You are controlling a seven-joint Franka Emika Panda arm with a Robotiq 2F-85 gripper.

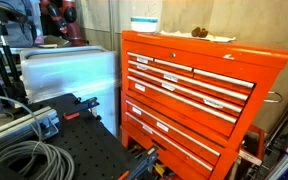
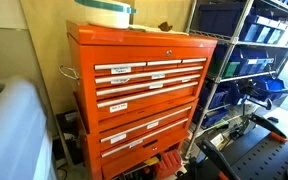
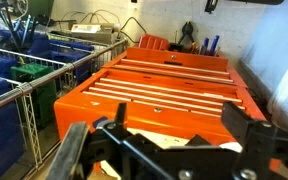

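A red tool chest (image 1: 184,85) with several labelled drawers stands beyond the dark table; all the drawers that show clearly look closed. In the wrist view its drawer fronts (image 3: 174,92) fill the middle, seemingly upside down. My gripper is open and faces the chest, with dark fingers (image 3: 76,145) far apart and nothing held between them. The exterior views do not show the fingers clearly. On the chest stand a white round container (image 2: 104,12) and a small brown item (image 1: 199,32).
Black clamps (image 1: 139,163) sit along the table edge, and a coiled cable (image 1: 39,160) lies on the table (image 1: 84,145). Wire shelves with blue bins (image 2: 219,20) stand beside the chest. A white bin (image 1: 69,72) stands on its other side. Loose tools (image 2: 167,163) show low down.
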